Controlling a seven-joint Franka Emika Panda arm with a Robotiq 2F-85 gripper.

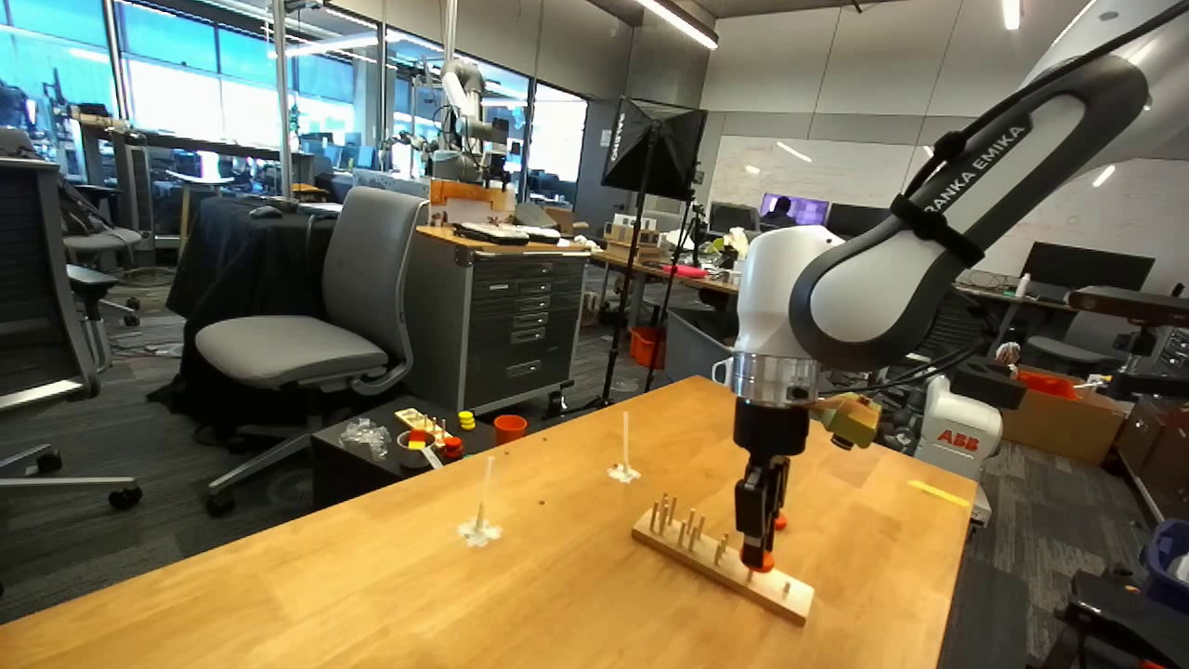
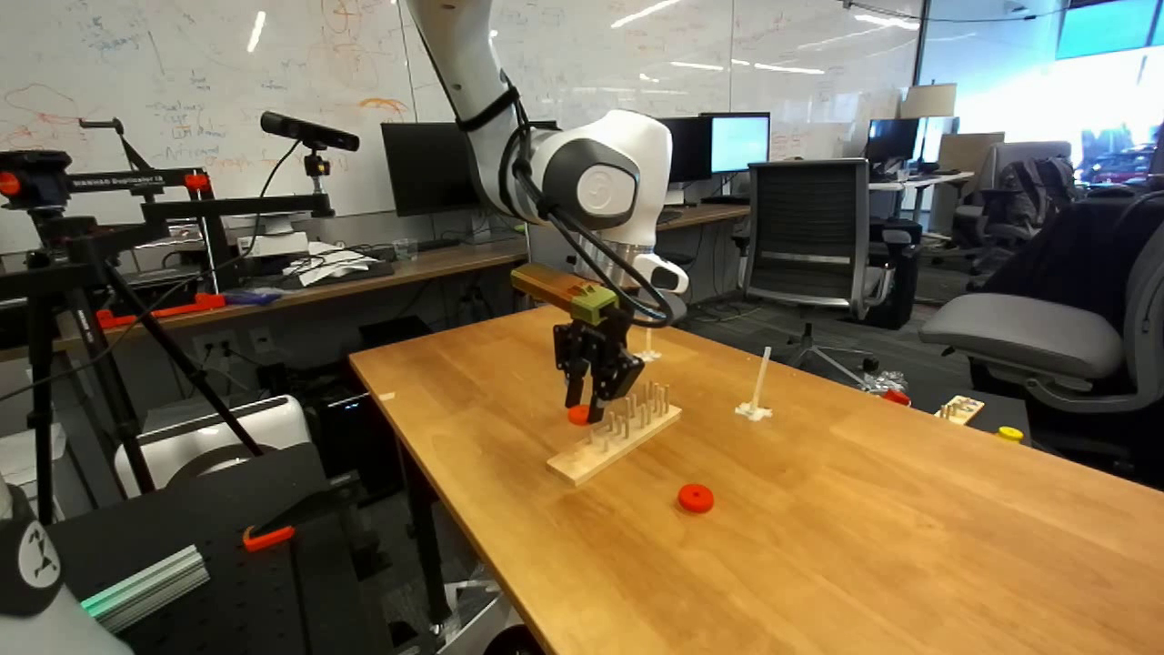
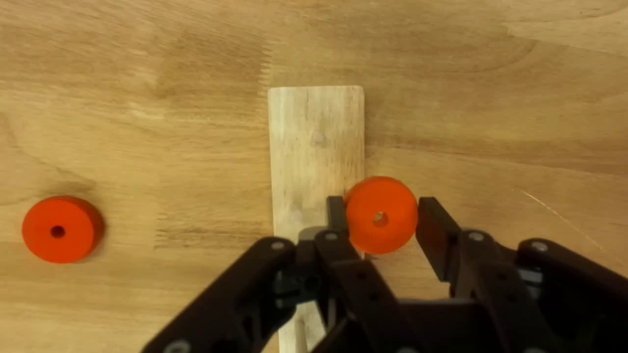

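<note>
A red disc with a centre hole is pinched between the fingertips of my gripper, which is shut on it. Seen from the wrist, the disc overlaps the right edge of the pale wooden peg board. Pegs of stepped heights stand along the board, the short ones at the end nearest my gripper. How far the disc hangs above the board is hard to judge. A second red disc lies on the table right of the board; exterior view 2 shows this loose disc clear of everything.
Two thin white rods, one nearer and one farther, stand upright on the wooden table beyond the board's tall-peg end. Bare tabletop surrounds the board. A side table holds an orange cup and small parts.
</note>
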